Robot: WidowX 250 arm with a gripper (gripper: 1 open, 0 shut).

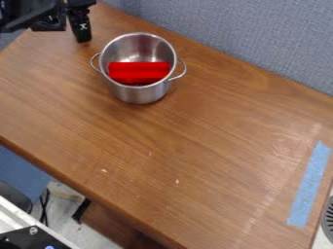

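Observation:
A steel pot [138, 47] with two wire handles sits on the wooden table at the upper middle, a red cylindrical object [136, 72] lying inside it. My black gripper [81, 33] is at the top left, up and left of the pot and apart from it. Its fingers are small and dark, and I cannot tell whether they are open or shut.
The wooden table [196, 146] is mostly clear right of and below the pot. A strip of blue tape [309, 185] runs near its right edge. A grey padded wall [260, 34] borders the back.

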